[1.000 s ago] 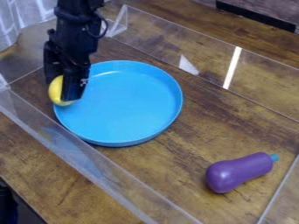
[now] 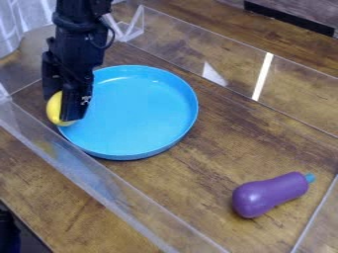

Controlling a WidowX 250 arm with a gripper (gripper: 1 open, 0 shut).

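Note:
The black gripper (image 2: 66, 97) reaches down over the left edge of a blue plate (image 2: 138, 119), its fingers around a yellow object (image 2: 57, 111) at the plate's left rim. The yellow object is partly hidden by the fingers, and whether they are closed on it is not clear.
A purple eggplant (image 2: 270, 196) lies on the wooden table (image 2: 199, 208) at the lower right. Clear transparent walls border the area along the lower left, the back and the right. The table between plate and eggplant is bare.
The gripper, the yellow object and the blue plate have all shifted a little to the left. The eggplant has not moved.

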